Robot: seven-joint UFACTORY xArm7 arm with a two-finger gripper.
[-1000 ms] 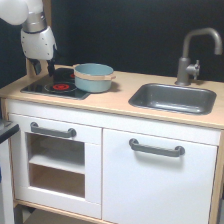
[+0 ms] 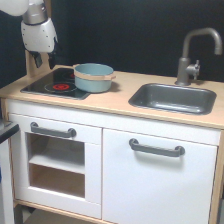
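A blue-grey pot (image 2: 96, 80) with small tan handles stands upright at the right side of the black stovetop (image 2: 42, 86). A red ring glows on the stovetop to the left of the pot. At the upper left, my gripper (image 2: 45, 62) hangs above the back of the stovetop, apart from the pot. Its dark fingers are small and lie against a dark background, so their opening does not show. Nothing can be made out between them.
A metal sink (image 2: 172, 98) with a grey faucet (image 2: 190, 58) is set into the wooden counter (image 2: 122, 92) on the right. Below are a white oven door (image 2: 65, 132) with a window and a white cabinet door (image 2: 150, 185), both with grey handles.
My gripper has risen a little above the stovetop. The pot has stayed where it was.
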